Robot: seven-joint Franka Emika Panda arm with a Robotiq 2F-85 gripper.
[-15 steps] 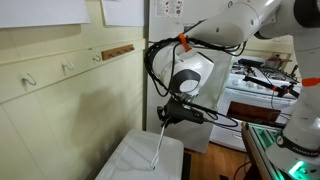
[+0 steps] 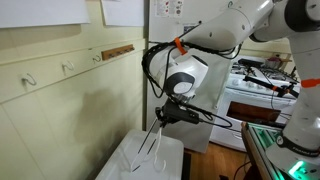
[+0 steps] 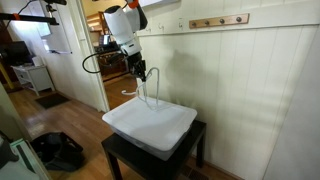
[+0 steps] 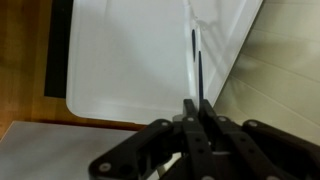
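Note:
My gripper points down above the white bin lid, shut on a thin white cord. In exterior view 2 the cord rises beside the gripper, bends over in a loop and hangs down to the lid. Seen from the wrist, the pale cord runs away from the closed fingertips, across the lid, with narrow dark lines along it. Blur hides exactly how the fingers pinch it.
The bin stands on a black table against a white panelled wall. A hook rail is mounted above. A black bag lies on the wooden floor. Most of the lid is bare.
The white strand over the lid has spread out towards the left, and thin dark lines now show near it. My gripper has stayed almost in place.

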